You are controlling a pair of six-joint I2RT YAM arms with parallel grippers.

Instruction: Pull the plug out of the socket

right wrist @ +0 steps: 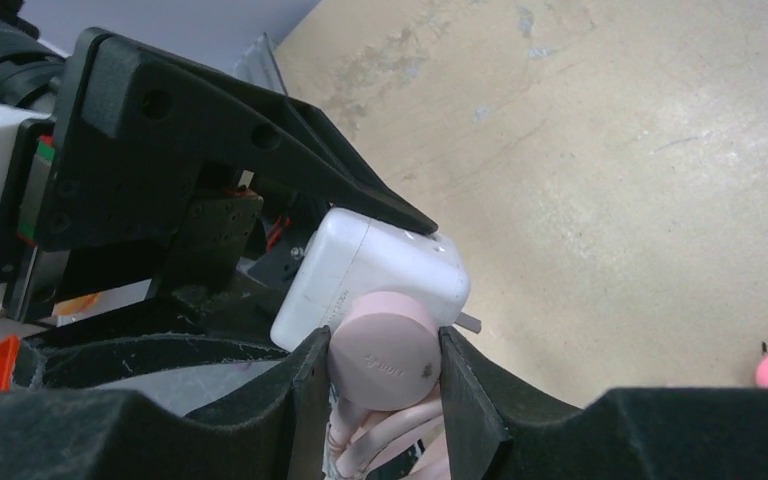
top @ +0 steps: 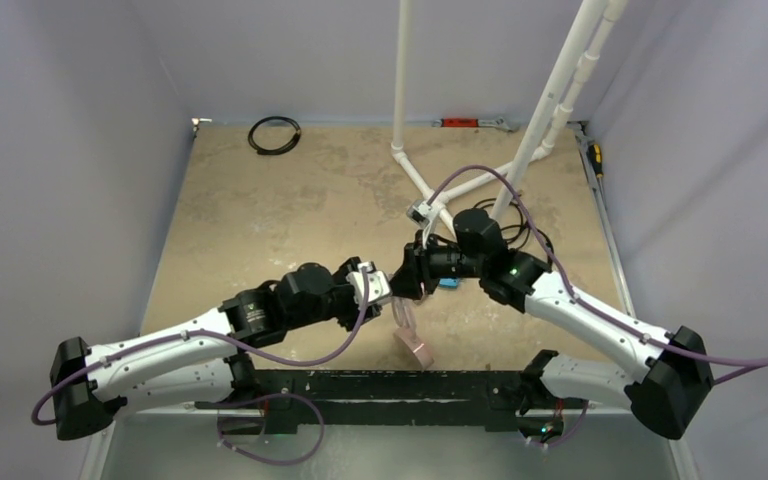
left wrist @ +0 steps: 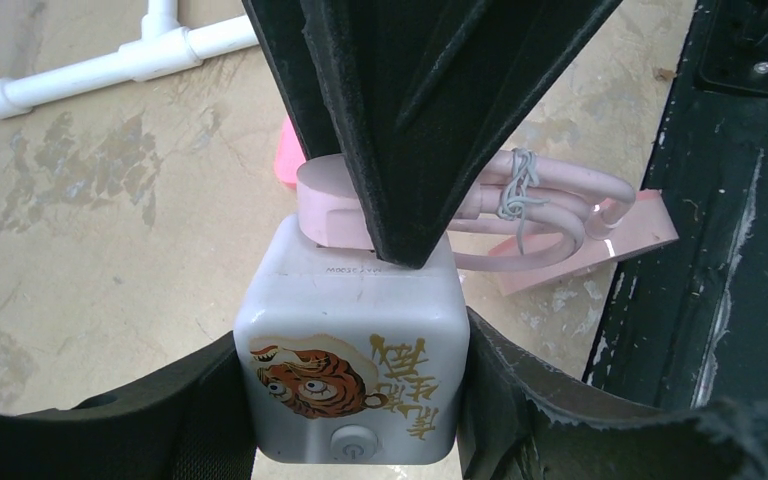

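Observation:
A white box-shaped socket (left wrist: 355, 330) with a tiger picture and a round button fills the front of the left wrist view. My left gripper is shut on it, one finger against each side. The pink plug (right wrist: 384, 350) lies against the socket's far face, its cord bundle trailing away. My right gripper has a finger at each side of the plug, close against it; whether they grip it does not show. Those black fingers (left wrist: 400, 130) hide part of the plug in the left wrist view. From above, the two grippers meet and mostly cover both things.
A pink block (top: 414, 349) at the cord's end lies near the table's front edge. White pipes (top: 422, 180) stand behind the right arm, with a black cable nearby. A black cable coil (top: 274, 136) lies far left. The left half of the table is mostly clear.

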